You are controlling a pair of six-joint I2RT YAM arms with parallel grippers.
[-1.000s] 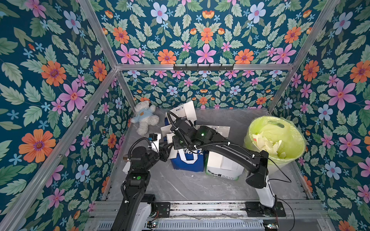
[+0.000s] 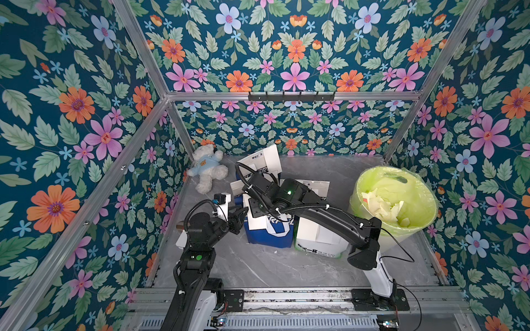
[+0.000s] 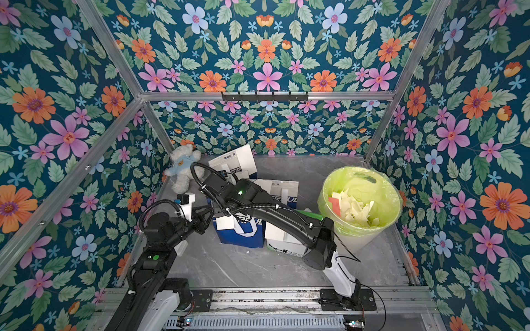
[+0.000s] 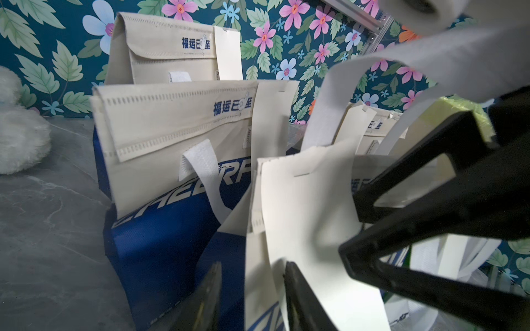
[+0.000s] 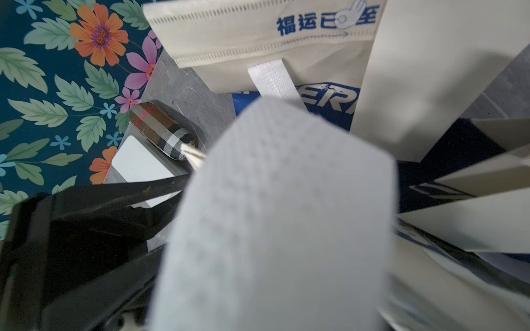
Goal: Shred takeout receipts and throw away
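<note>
A white receipt [image 4: 314, 220] stands on the front of the nearest blue-and-cream bag [image 2: 269, 234]. My left gripper, blurred in its own wrist view, has its fingertips apart on either side of the paper's left edge. From the right reaches my right gripper, its fingers parted close to the receipt's face; contact there cannot be told. A white strap [image 4: 441, 60] arches over the right gripper. That white strap [image 5: 281, 231] fills the middle of the right wrist view and hides the fingers there, while the receipt [image 5: 436, 77] shows at its upper right.
More bags [image 4: 165, 49] stand behind, and a white bag [image 2: 320, 240] sits to the right. The lime-lined bin [image 2: 422, 207] holding paper scraps is at far right. A teddy [image 2: 209, 168] sits back left; a plaid item [image 5: 163, 129] lies left. Front floor is clear.
The front bag's strap, hanging as a loop before, is now pulled up toward the right gripper. The left arm has hardly moved.
</note>
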